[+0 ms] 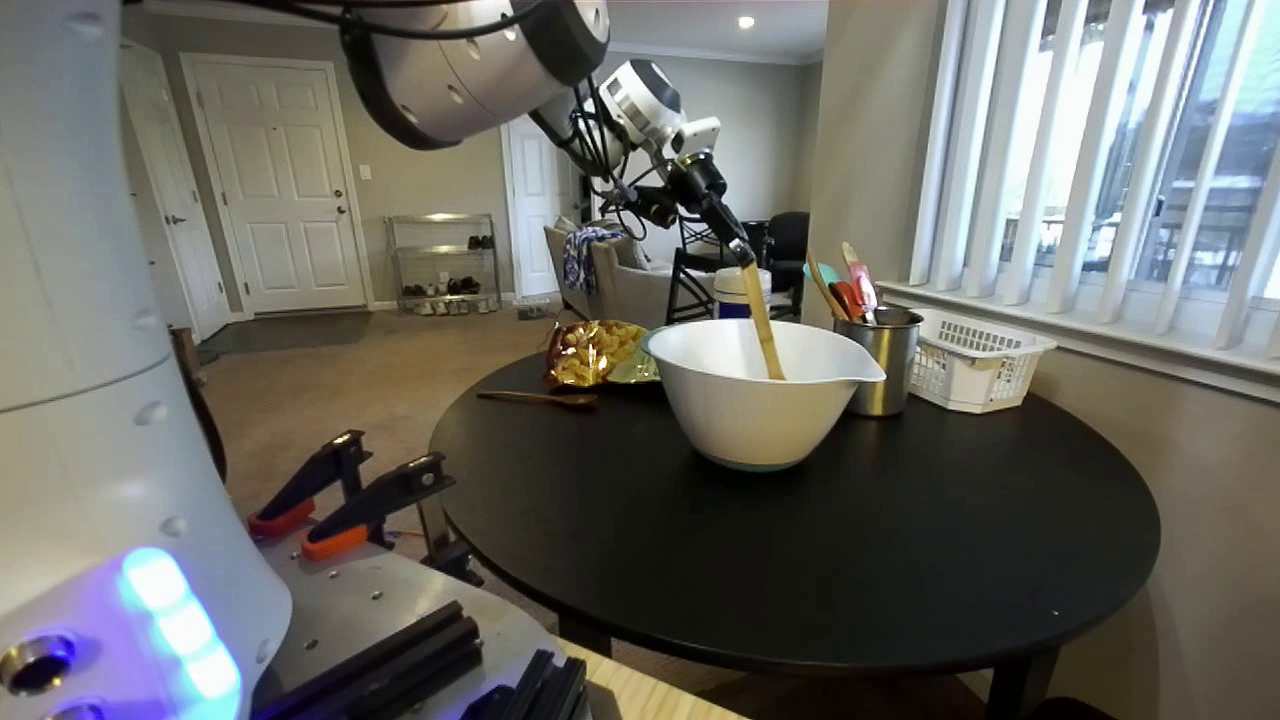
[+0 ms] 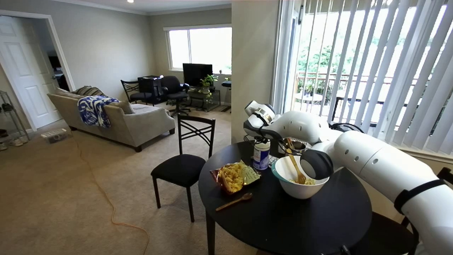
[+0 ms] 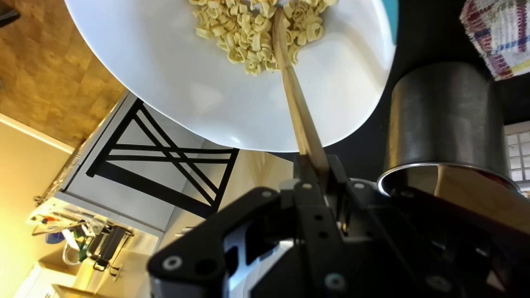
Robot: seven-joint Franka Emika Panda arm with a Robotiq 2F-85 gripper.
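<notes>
My gripper (image 1: 744, 254) is shut on the handle of a wooden spoon (image 1: 761, 322), above the far rim of a white mixing bowl (image 1: 768, 420). The spoon slants down into the bowl. In the wrist view, the wooden spoon (image 3: 296, 99) runs from between my fingers to a heap of pale pasta (image 3: 243, 37) on the bowl's floor, and its tip lies among the pieces. Exterior view 2 shows the spoon (image 2: 296, 165) reaching the pasta (image 2: 308, 181); there the arm hides part of the bowl (image 2: 301, 192).
Right of the bowl stands a metal utensil holder (image 1: 885, 366), with a white basket (image 1: 974, 366) beyond it. An open bag of yellow food (image 2: 232, 176), a second wooden spoon (image 2: 233, 202) and a white-and-blue canister (image 2: 261, 156) are nearby. The near part of the black table (image 1: 840, 552) is clear.
</notes>
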